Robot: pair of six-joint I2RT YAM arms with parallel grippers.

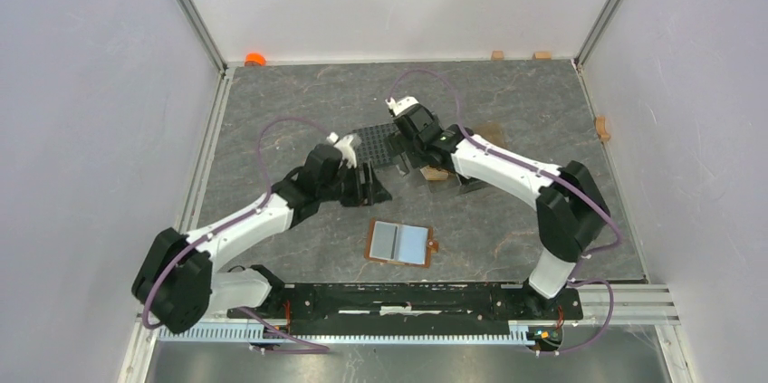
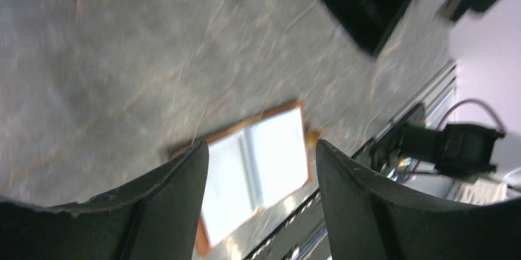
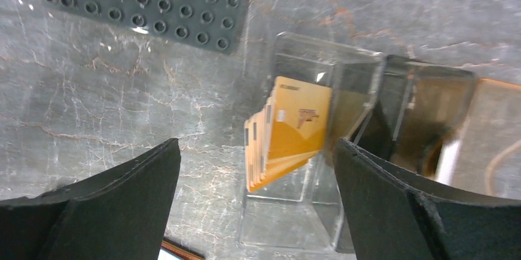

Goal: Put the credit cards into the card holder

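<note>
The card holder (image 1: 399,243) lies opened flat near the front of the table, brown edged with pale inner pages; part of it shows between my left fingers in the left wrist view. Several orange credit cards (image 3: 299,118) lean in a clear tray (image 3: 282,226), seen in the right wrist view. My right gripper stands open above the tray, its fingers apart on either side of the cards with nothing held. My left gripper is open and empty, behind and left of the holder in the top view.
A dark studded mat (image 3: 166,2) lies left of the tray. A dark box (image 3: 393,103) and a brownish container (image 3: 497,118) adjoin the tray on its right. Clear table lies between the mat and the card holder.
</note>
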